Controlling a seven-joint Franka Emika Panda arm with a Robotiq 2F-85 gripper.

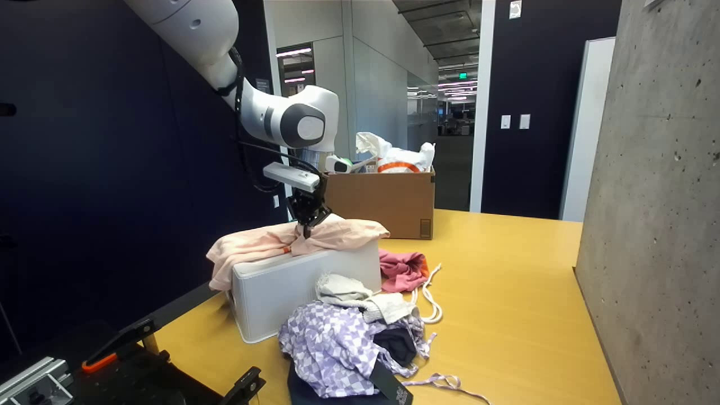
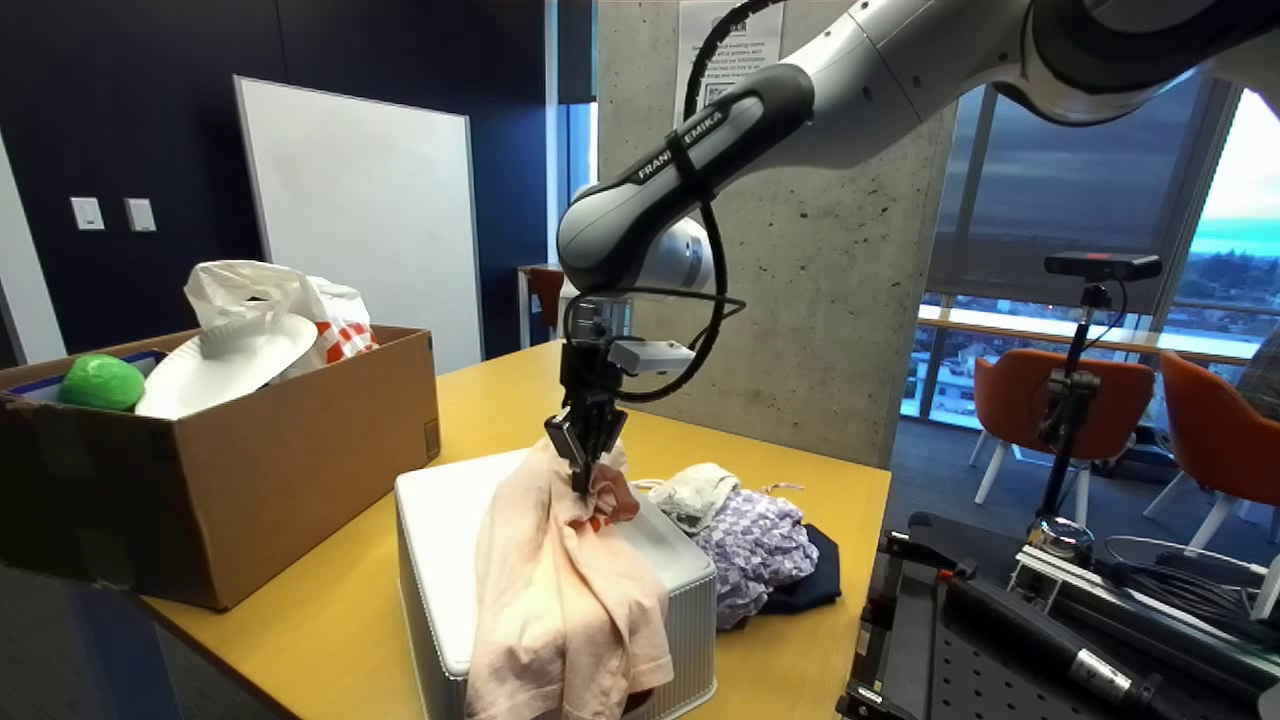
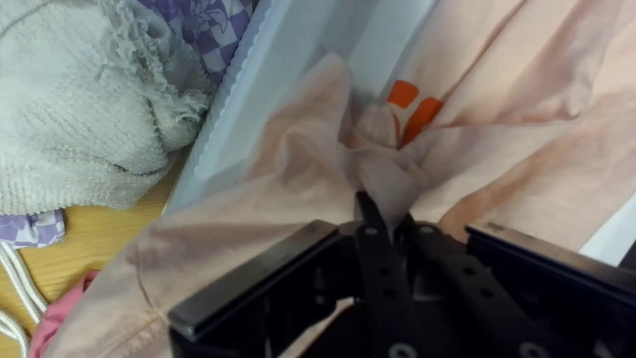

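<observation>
A peach garment [image 2: 554, 600] with orange marks lies draped over the white box [image 2: 450, 504], hanging down one side of it. My gripper points down at the garment from above. In the wrist view its fingers [image 3: 370, 231] stand close together with a bunched fold of the peach fabric pinched between their tips. Creases run out from that fold, and the cloth rises around it. Exterior view 1 shows the gripper [image 1: 307, 228] low over the middle of the box's top; the box's opening, if it has one, is hidden.
Beside the box lie a purple checkered cloth [image 1: 331, 347], an off-white knit [image 1: 341, 289] and a pink cloth [image 1: 403, 270] with white cords. A filled cardboard box [image 1: 381, 199] stands behind. Toward the concrete wall [image 1: 655, 202] the yellow table [image 1: 513, 297] is clear.
</observation>
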